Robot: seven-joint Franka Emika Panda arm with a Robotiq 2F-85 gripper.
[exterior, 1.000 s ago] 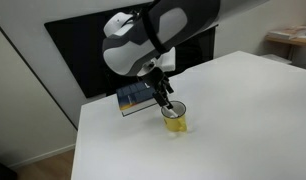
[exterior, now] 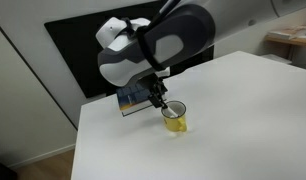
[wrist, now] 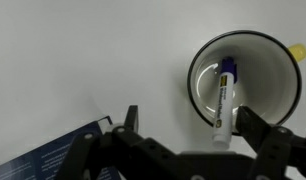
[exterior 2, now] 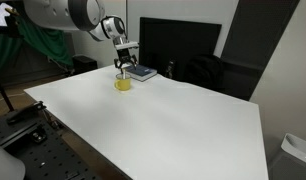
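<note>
A yellow mug [exterior: 174,122] with a pale inside stands upright on the white table. In the wrist view its round rim encloses a white marker [wrist: 225,98] with a blue tip, leaning in the mug with its white end towards my gripper. My gripper is open, its two black fingers wide apart and nothing held between them. One finger [wrist: 251,124] overlaps the mug's near rim in that view; whether it touches cannot be told. The marker's end shows between the fingers, nearer the right one. In exterior view 2 the mug [exterior 2: 123,85] sits just below the gripper.
A dark blue book [wrist: 55,157] lies flat on the table behind the mug. A black panel [exterior 2: 178,45] stands beyond the table's far edge. Most of the white tabletop [exterior 2: 183,120] is bare.
My arm and gripper have shifted slightly to the left in exterior view 1. The mug, marker and book look unmoved.
</note>
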